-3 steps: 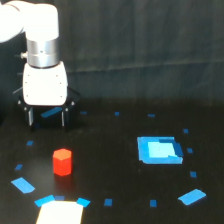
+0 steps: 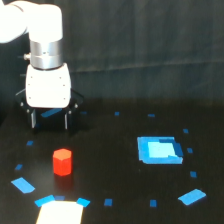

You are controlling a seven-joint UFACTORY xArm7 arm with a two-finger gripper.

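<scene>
A small red block (image 2: 62, 161) stands on the black table, left of the middle in the camera view. Above and behind it hangs my gripper (image 2: 50, 122) at the upper left, its two dark fingers (image 2: 34, 120) spread wide with nothing visible between them. The gripper and the block are apart. To the right lies a blue square tray (image 2: 144, 157) with a white patch (image 2: 160, 150) inside it.
A white square object (image 2: 60, 213) is cut off by the bottom edge, with blue tape pieces beside it. Light blue tape strips (image 2: 191, 197) and small blue marks dot the table. Between the red block and the tray the surface is clear.
My gripper has shifted slightly to the right. The red block and the tray have stayed in place.
</scene>
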